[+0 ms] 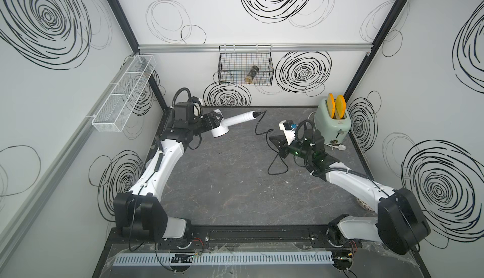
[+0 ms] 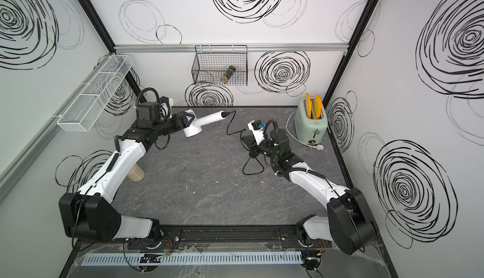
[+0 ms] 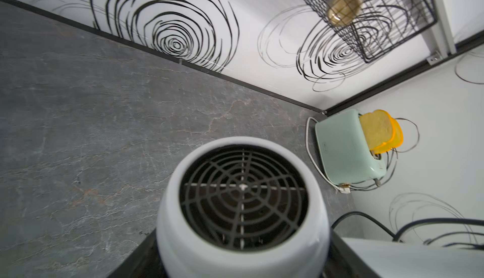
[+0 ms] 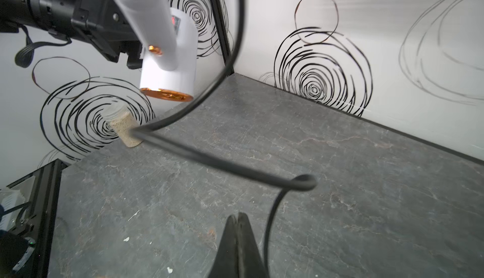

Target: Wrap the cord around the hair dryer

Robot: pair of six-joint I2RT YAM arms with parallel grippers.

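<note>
The white hair dryer [image 1: 239, 119] hangs above the table at centre-left, its handle pointing right and slightly up. My left gripper [image 1: 216, 118] is shut on its head; in the left wrist view the round rear grille [image 3: 243, 197] hides most of the fingers. From the handle's end the black power cord [image 4: 216, 162] drops in a loose bend and runs down to a loop on the table. My right gripper is shut with nothing between its fingertips. The cord passes above the tips and down along their right side, outside the fingers.
A green toaster [image 1: 333, 126] with yellow slices stands at the back right, its white cord [image 2: 292, 135] beside it. Wire baskets hang on the back wall [image 1: 246, 66] and left wall [image 1: 123, 93]. A jar [image 2: 135, 173] stands near the left arm. The table's front middle is free.
</note>
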